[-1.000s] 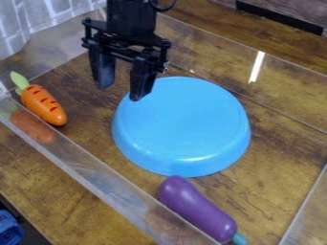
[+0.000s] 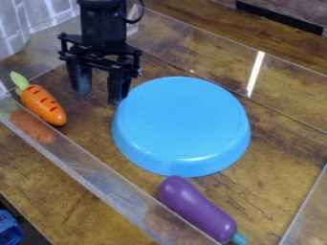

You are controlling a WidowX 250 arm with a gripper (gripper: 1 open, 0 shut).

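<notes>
My black gripper point(image 2: 99, 67) hangs at the upper left, its two finger assemblies spread apart over the wooden surface, with nothing seen held between them. Below and left of it lies an orange toy carrot point(image 2: 42, 103) with a green top. To its right and lower is a large blue round dish or lid point(image 2: 182, 130), lying flat. A purple toy eggplant point(image 2: 197, 209) lies at the bottom right.
A clear plastic wall point(image 2: 96, 185) runs diagonally along the lower left, in front of the carrot. Bare wood point(image 2: 274, 115) is free at the right and upper right. A blue object point(image 2: 8, 230) shows at the bottom left corner.
My gripper has moved left, away from above the blue dish and toward the carrot. The carrot, dish and eggplant have not moved.
</notes>
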